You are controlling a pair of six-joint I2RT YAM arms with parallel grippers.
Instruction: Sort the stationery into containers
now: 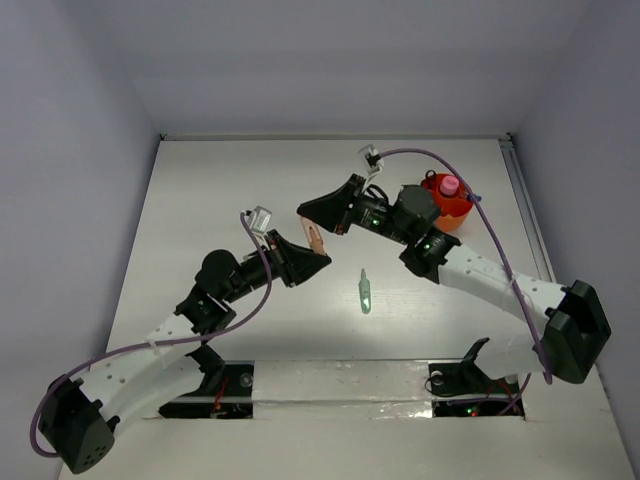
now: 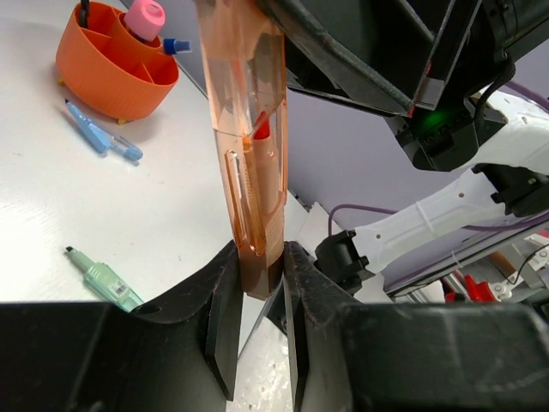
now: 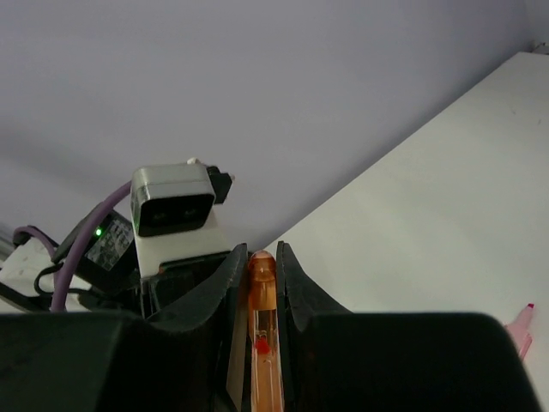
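Observation:
An orange translucent stationery piece is held upright between both grippers in mid-air. My left gripper is shut on its lower end. My right gripper is round its upper end, fingers close on either side; whether they grip it is unclear. A green marker lies on the table. An orange divided holder with a pink and a blue item stands at the back right. A blue pen-like item lies before it.
A pink item lies on the table in the right wrist view. The left and middle back of the white table look clear from above. Walls enclose the back and sides.

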